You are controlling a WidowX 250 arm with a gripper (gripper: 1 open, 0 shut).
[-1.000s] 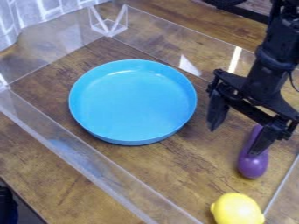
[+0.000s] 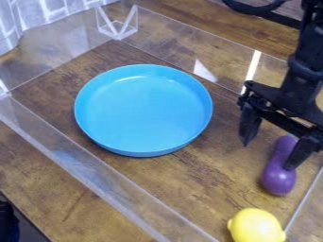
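My black gripper (image 2: 270, 142) hangs at the right side with its fingers spread open, one finger toward the middle, the other reaching right over a purple eggplant-like object (image 2: 278, 175), whose upper end is partly hidden beneath it. A yellow lemon-like object (image 2: 256, 227) lies at the bottom right. A round blue plate (image 2: 143, 106) sits left of the gripper.
The wooden surface (image 2: 139, 195) is bordered by clear plastic walls along the left and back. Bare wood lies below the plate and between it and the gripper.
The gripper has shifted slightly to the right, and the purple object sits a little farther right. The plate and yellow object look unchanged.
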